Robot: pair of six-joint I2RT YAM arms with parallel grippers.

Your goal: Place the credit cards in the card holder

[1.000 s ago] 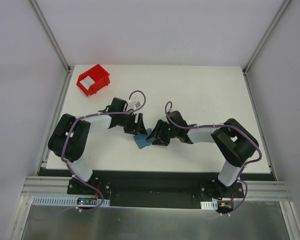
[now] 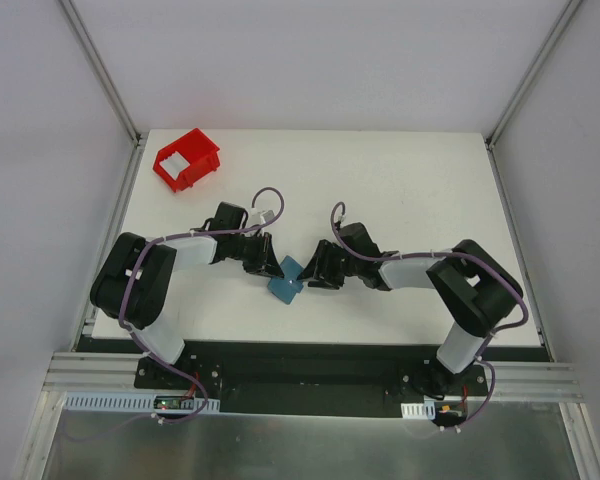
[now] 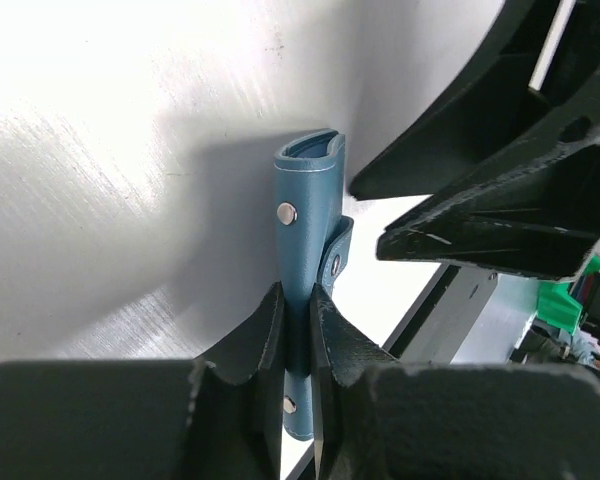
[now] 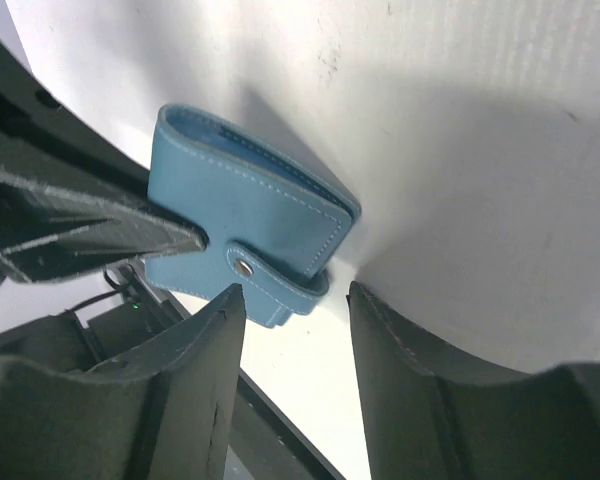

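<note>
A folded blue card holder (image 2: 283, 291) with metal snaps is held low at the table's near middle, in my left gripper. In the left wrist view my left gripper is shut across the holder (image 3: 302, 225), which stands on edge with its fold opening at the far end. My right gripper is part open, its two fingertips apart in front of the holder's snap flap (image 4: 270, 272); nothing shows held between them. A dark left finger (image 4: 130, 205) presses against the holder in the right wrist view. Cards inside the holder cannot be made out.
At the far left of the table stands a red open box (image 2: 202, 172) with a white flat item (image 2: 175, 165) in it, perhaps cards. The table's back and right (image 2: 410, 190) are clear. A dark strip (image 2: 280, 350) runs along the near edge.
The left fingers have come together on the holder, and the holder has shifted slightly toward the near edge. My right gripper has moved only a little.
</note>
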